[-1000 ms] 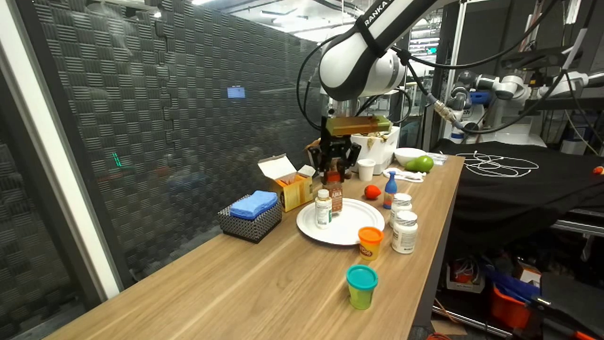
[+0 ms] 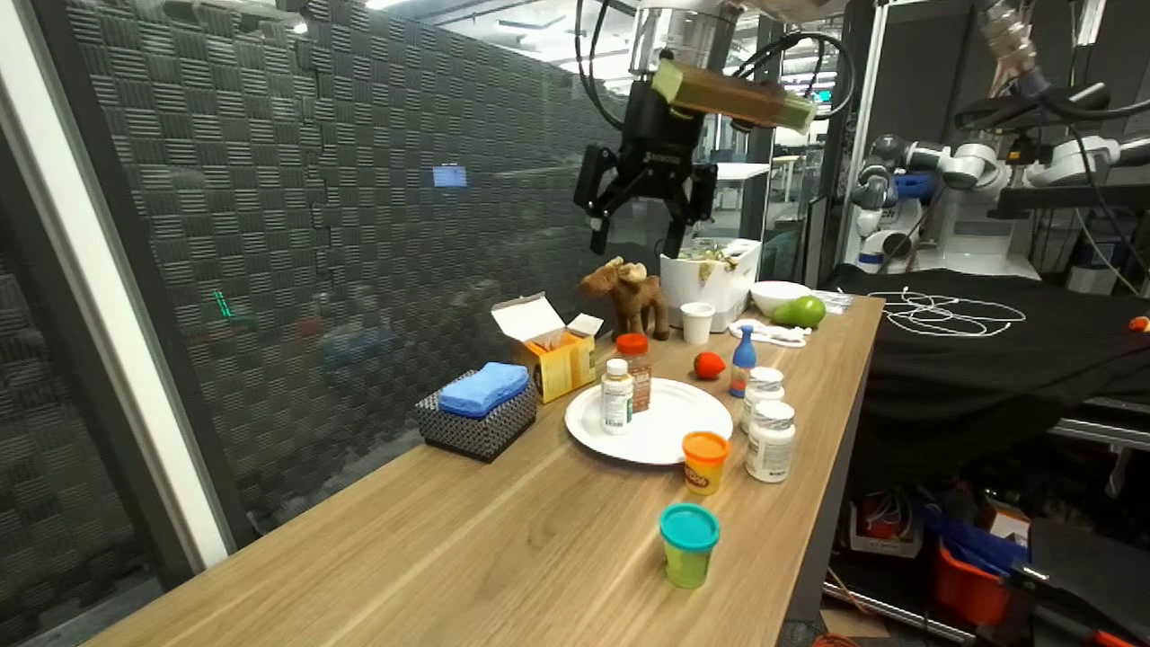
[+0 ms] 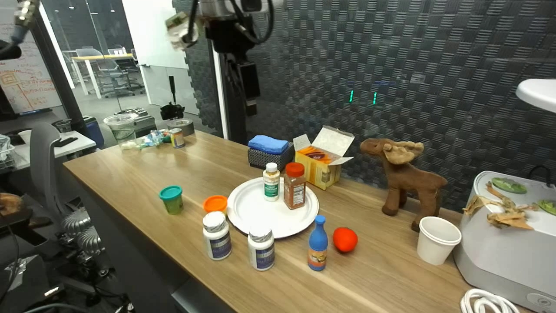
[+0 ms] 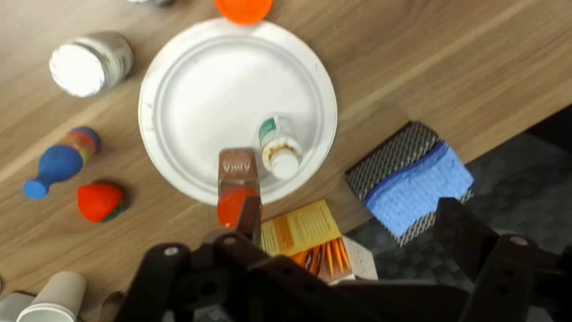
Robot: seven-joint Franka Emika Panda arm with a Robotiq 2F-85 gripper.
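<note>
High above the table, my gripper (image 2: 638, 248) hangs open with nothing between its fingers. Below it, a spice bottle with a red cap (image 2: 641, 376) stands upright on the white plate (image 2: 684, 426). A smaller white bottle with a green label (image 3: 271, 183) is beside it on the same plate. From the wrist view, the spice bottle (image 4: 237, 174) shows near the plate's edge, close to one dark finger (image 4: 250, 219) in the picture, its red cap partly covered by that finger.
Around the plate are an open yellow box (image 2: 562, 365), a blue cloth (image 2: 484, 389) on a dark box, two white jars, an orange-lidded tub (image 2: 706, 462), a blue bottle (image 3: 318, 244) and a red ball-like item (image 3: 345, 239). A brown moose toy (image 3: 412, 180) stands behind. The table's near-left stretch is clear.
My gripper has risen well away from the spice bottle, where it was around the red cap a second ago. The bottle now stands free on the plate, turned slightly.
</note>
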